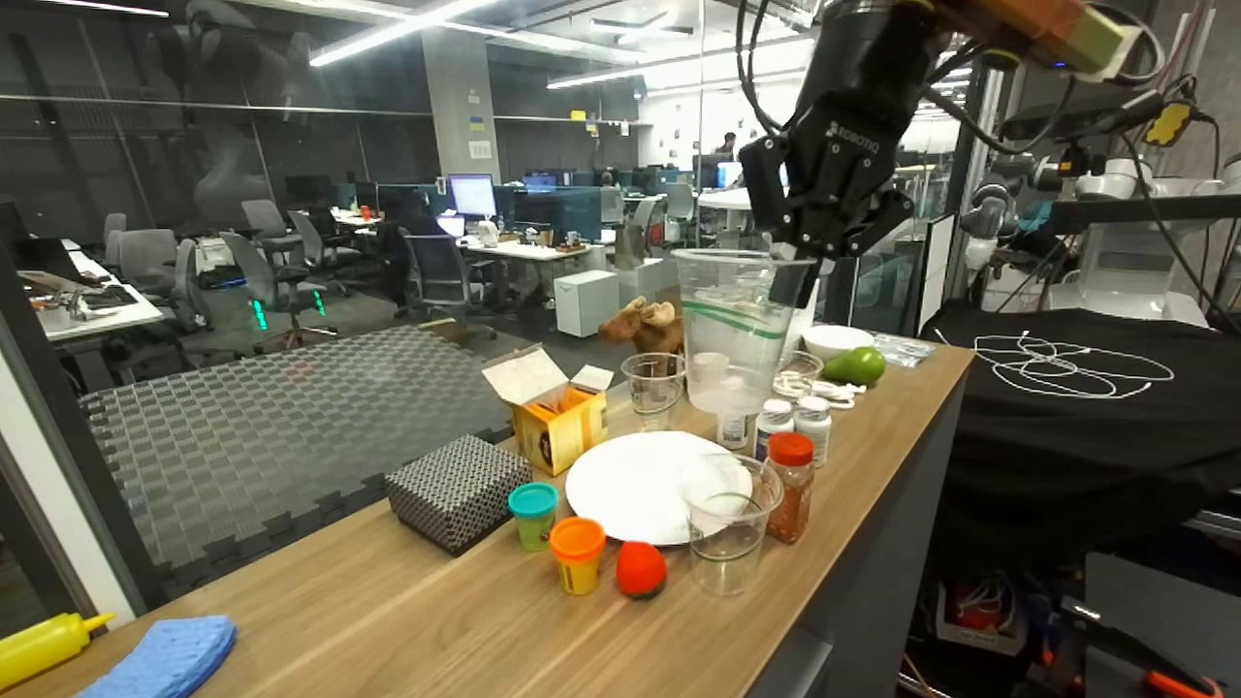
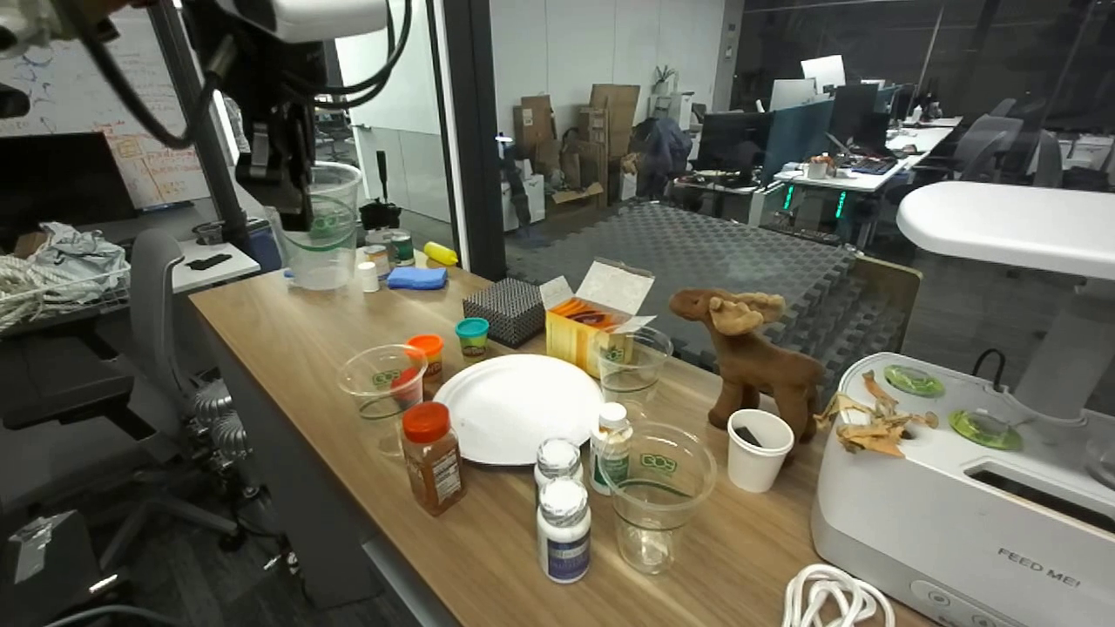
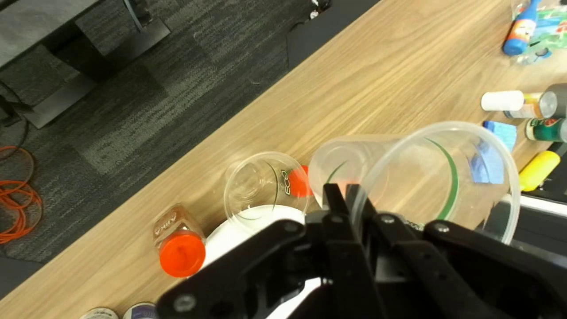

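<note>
A clear plastic cup (image 1: 730, 332) with a green band hangs upright above the table. Its rim is pinched between the fingers of my gripper (image 1: 808, 277), which holds it from the side. In the wrist view the cup (image 3: 450, 186) spreads right of the gripper, and its near rim passes at the fingertips. Beneath, a second clear cup (image 1: 728, 547) stands beside the white plate (image 1: 617, 494). A third clear cup (image 2: 650, 502) is behind the pill bottles, and another (image 2: 634, 366) stands by the open yellow box (image 2: 572, 340).
An orange-lidded spice jar (image 1: 790, 494), a red ball (image 1: 640, 570), play-dough tubs (image 1: 577, 556) and a patterned black box (image 1: 460, 491) surround the plate. A toy moose (image 2: 758, 350) and a white paper cup (image 2: 759, 451) stand farther along. The tabletop's near-left stretch in exterior view 1 is mostly bare.
</note>
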